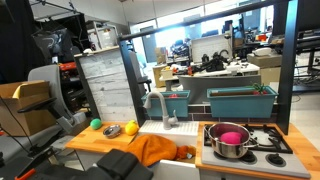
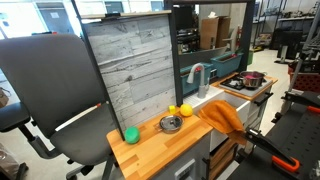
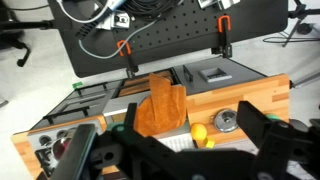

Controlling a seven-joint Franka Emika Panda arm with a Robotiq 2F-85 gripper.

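My gripper spreads its dark fingers wide at the bottom of the wrist view, high above the counter, with nothing held between them. Below hangs an orange cloth [image 3: 161, 106], draped over the front of the sink area; it also shows in exterior view 1 [image 1: 155, 150]. On the wooden counter lie a yellow ball-like item [image 1: 130, 127], a metal bowl [image 1: 113, 131] and a green round item [image 1: 96, 124]. A steel pot [image 1: 230, 149] with something pink inside [image 1: 230, 138] stands on the stove [image 1: 262, 152].
A grey faucet [image 1: 162, 108] rises behind the sink. Teal bins [image 1: 240, 105] line the back of the counter. A panelled wall [image 2: 143, 75] stands behind the left counter. Orange-tipped clamps [image 3: 224, 35] and cables sit on the robot's dark table.
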